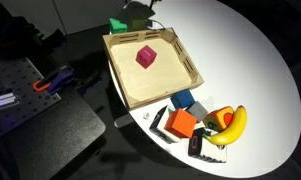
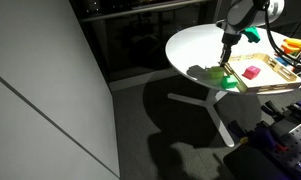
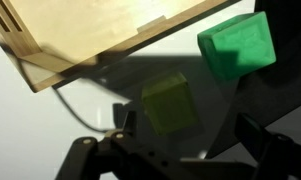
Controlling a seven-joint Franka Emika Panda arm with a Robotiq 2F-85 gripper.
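Note:
An olive-yellow block (image 3: 170, 103) rests on the white table just outside the tray, with a bright green block (image 3: 236, 45) beside it. Both also show behind the tray in the first exterior view, the olive block (image 1: 138, 22) right of the green block (image 1: 118, 26). My gripper is open above the olive block, which appears between and beyond the spread fingers with a visible gap on each side. From the second exterior view, the gripper (image 2: 226, 56) points down over the table. A pinkish-red block (image 1: 146, 57) sits inside the wooden tray (image 1: 140, 102).
Beyond one end of the tray stand an orange block (image 1: 180, 123), a blue block (image 1: 182, 99) and several other items, with a yellow banana (image 1: 230, 128) lying there. Low tray walls run close to the olive block. The table's right side is bare.

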